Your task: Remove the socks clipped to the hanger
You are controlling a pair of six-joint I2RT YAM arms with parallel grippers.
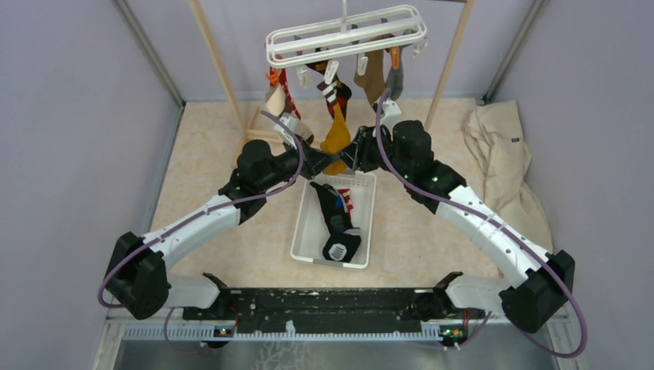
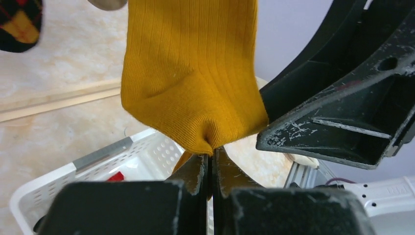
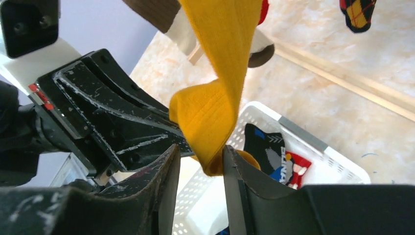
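A mustard sock (image 1: 337,131) with a striped top hangs from a clip on the white hanger (image 1: 345,35). In the left wrist view, my left gripper is shut on the lower part of this sock (image 2: 191,73), pinching the fabric into a fold at its fingertips. My right gripper is part open, its fingers standing apart on either side of the sock (image 3: 210,107), without clamping it. Both grippers meet close together at the sock's lower end in the top view.
Beneath the grippers stands a white basket (image 1: 303,231) with a dark sock (image 1: 333,220) and a red patterned one inside. Other socks, including a brown one (image 1: 372,77), hang from the hanger. Beige cloth (image 1: 501,154) lies at the right.
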